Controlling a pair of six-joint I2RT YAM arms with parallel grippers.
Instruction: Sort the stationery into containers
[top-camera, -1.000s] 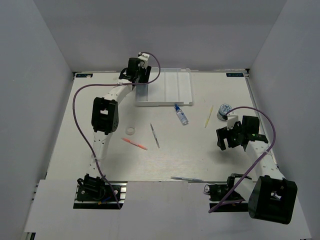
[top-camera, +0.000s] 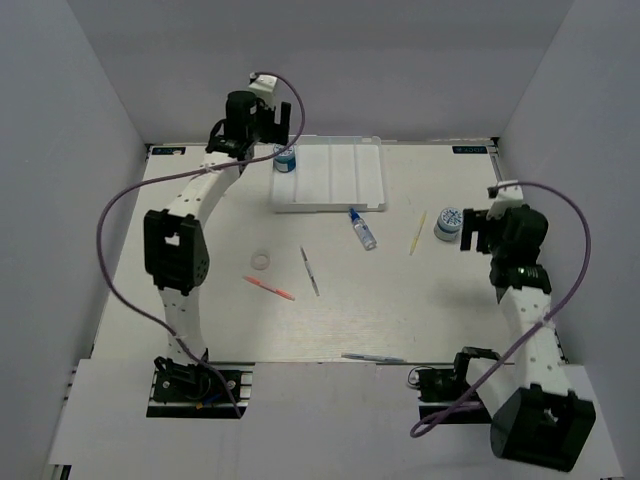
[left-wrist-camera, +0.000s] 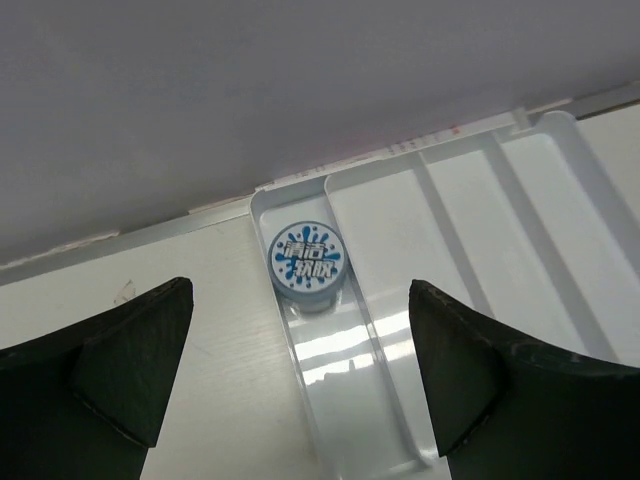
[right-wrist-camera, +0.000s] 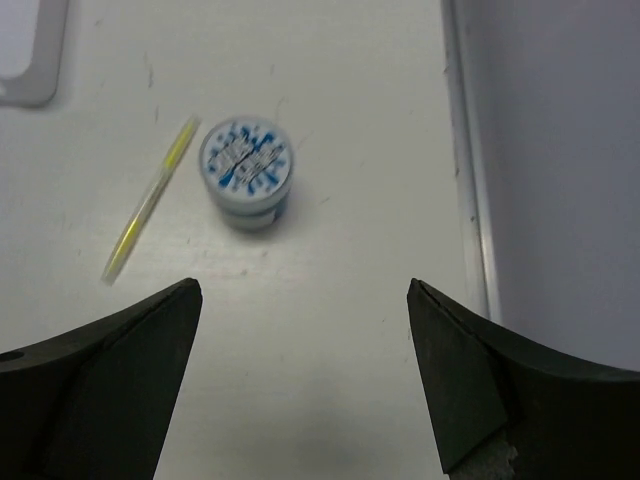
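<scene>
A round jar with a blue splash lid (left-wrist-camera: 307, 260) sits in the left compartment of the white divided tray (top-camera: 330, 172). My left gripper (top-camera: 282, 125) is open above it, holding nothing. A similar jar (right-wrist-camera: 246, 170) stands right of a yellow pen (top-camera: 418, 230); my open right gripper (top-camera: 467, 235) hovers just beside it, empty. On the table lie a blue-capped bottle (top-camera: 363, 230), an orange pen (top-camera: 268, 287), a slim pen (top-camera: 309, 271), a tape roll (top-camera: 260, 259) and another pen (top-camera: 372, 356) at the front edge.
Walls (top-camera: 566, 160) enclose the table's back and sides; the right one is close to my right gripper. The tray's other compartments are empty. Much of the front table surface (top-camera: 390, 300) is clear.
My left gripper has risen and moved leftward, leaving the jar in the tray. My right gripper has moved up and rightward, toward the back of the table near the other jar.
</scene>
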